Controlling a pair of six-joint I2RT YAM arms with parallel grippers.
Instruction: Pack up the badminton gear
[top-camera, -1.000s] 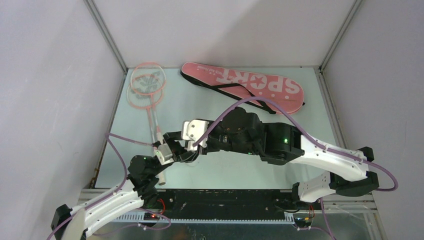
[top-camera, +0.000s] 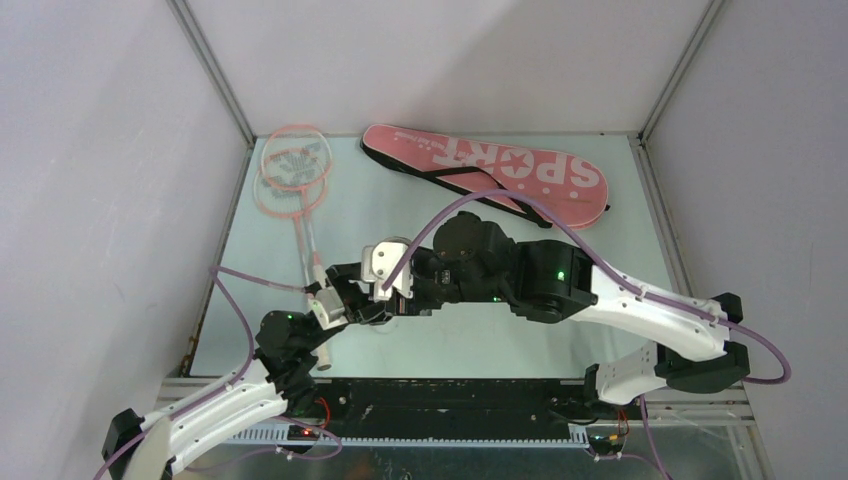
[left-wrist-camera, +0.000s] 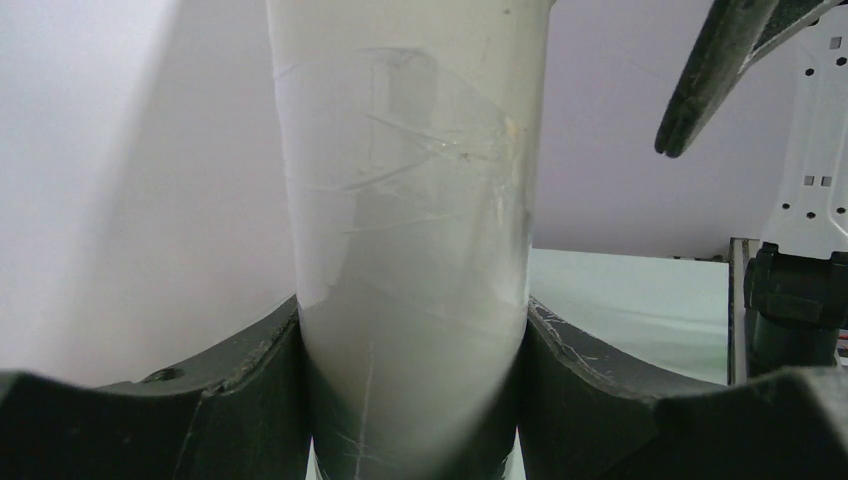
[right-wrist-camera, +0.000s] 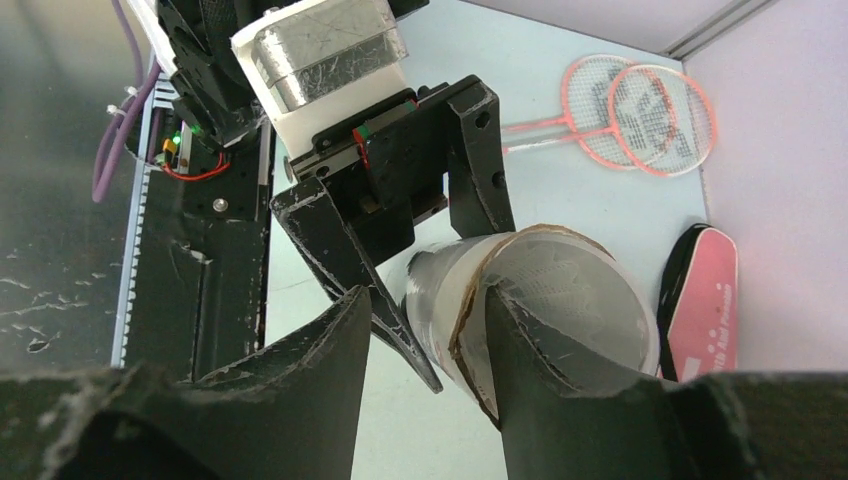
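My left gripper is shut on a translucent white shuttlecock tube, whose open end (right-wrist-camera: 560, 310) faces the right wrist view. My right gripper is part open at that end, one finger overlapping the rim; contact is unclear. In the top view both grippers meet left of centre, largely hiding the tube. Two pink rackets (top-camera: 297, 215) lie overlapping at the left of the table. A pink SPORT bag (top-camera: 530, 180) with a black strap lies along the back.
Walls (top-camera: 740, 200) enclose the table (top-camera: 480, 350) at both sides and behind. The table's middle behind the arms and its front right are clear of loose objects.
My right arm has shifted slightly leftward and its wrist has turned a little in the top view. The left arm, rackets and bag have not visibly moved.
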